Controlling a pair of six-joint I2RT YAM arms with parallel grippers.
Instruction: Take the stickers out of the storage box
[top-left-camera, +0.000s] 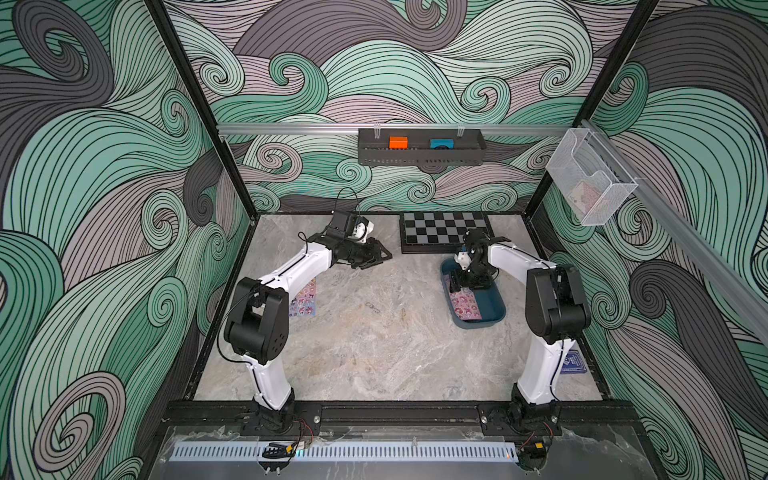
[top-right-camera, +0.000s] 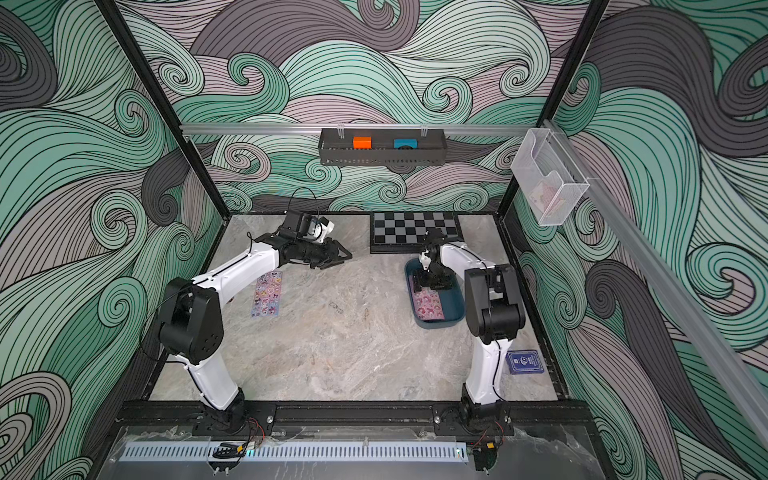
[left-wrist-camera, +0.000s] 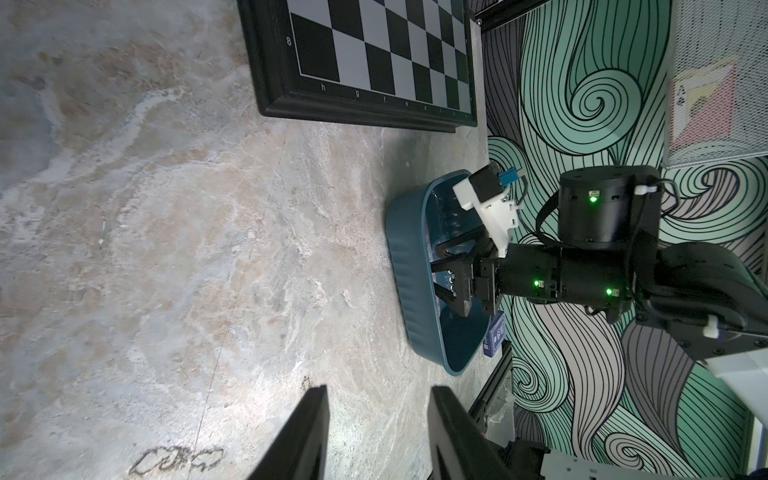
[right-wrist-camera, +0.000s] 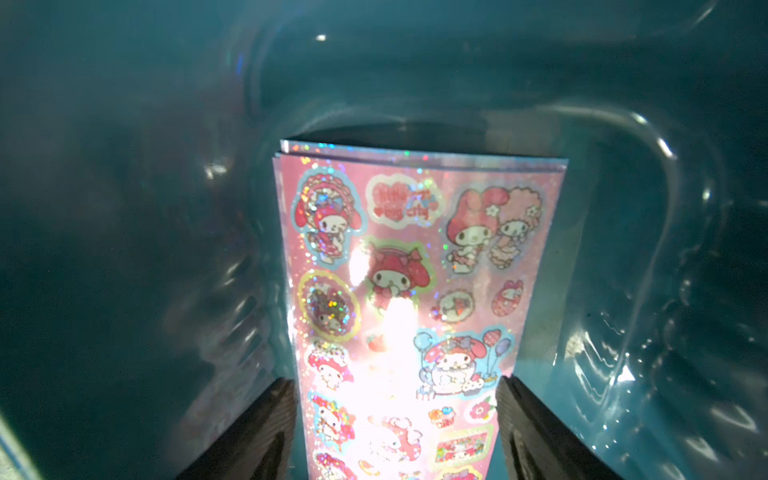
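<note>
The dark teal storage box (top-left-camera: 489, 313) stands on the right of the table. At least two pink sticker sheets (right-wrist-camera: 408, 272), one on top of another, lie on its floor; they show in the right wrist view. Inside the box, my right gripper is open, its fingers on either side of the sheets' near part, not closed on them. Another sticker sheet (top-right-camera: 268, 294) lies flat on the left of the table, beside my left arm. My left gripper hovers open over the table's back left, nothing between its fingers.
Behind the box is a chessboard (top-left-camera: 444, 232). A blue card pack (top-right-camera: 525, 361) lies near the right front edge. A mesh basket (top-left-camera: 592, 184) hangs on the right rail and a dark tray (top-left-camera: 421, 156) at the back. The table's middle is mostly free.
</note>
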